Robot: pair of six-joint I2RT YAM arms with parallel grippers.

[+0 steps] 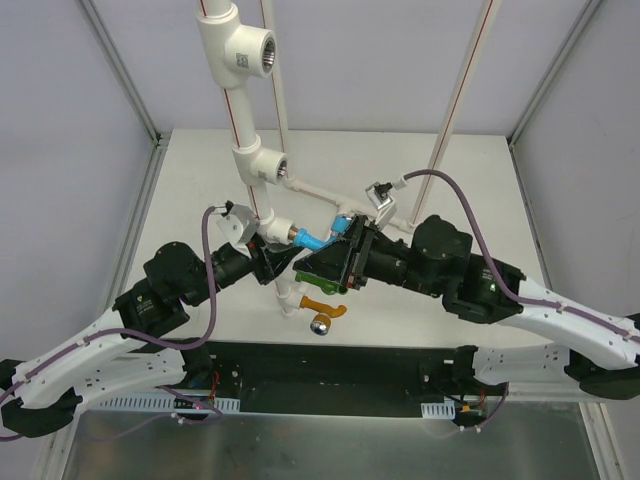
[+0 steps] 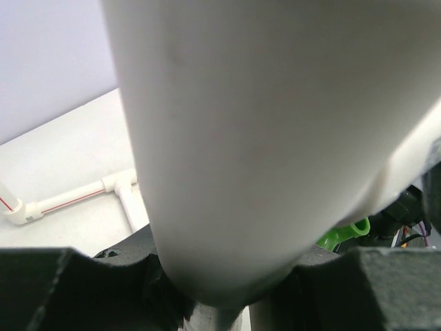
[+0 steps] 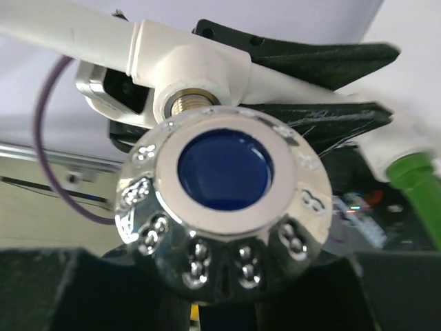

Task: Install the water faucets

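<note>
A white pipe (image 1: 238, 115) with several side tees slants down the middle. My left gripper (image 1: 268, 262) is shut on the pipe, which fills most of the left wrist view. At a tee just above that grip, a blue faucet (image 1: 309, 240) points toward my right gripper (image 1: 338, 262). Some brass thread (image 3: 191, 102) shows between this tee and the faucet. The faucet's chrome handle (image 3: 141, 189) faces the right wrist camera. My right gripper's fingers (image 3: 48, 289) stand either side of the faucet's body; whether they touch it is hidden.
Lower on the pipe are a green faucet (image 1: 318, 283) and an orange faucet (image 1: 325, 308). Thin white pipes (image 1: 470, 75) run behind the work. A dark gap lies along the white board's (image 1: 440, 160) front edge. The board's right side is clear.
</note>
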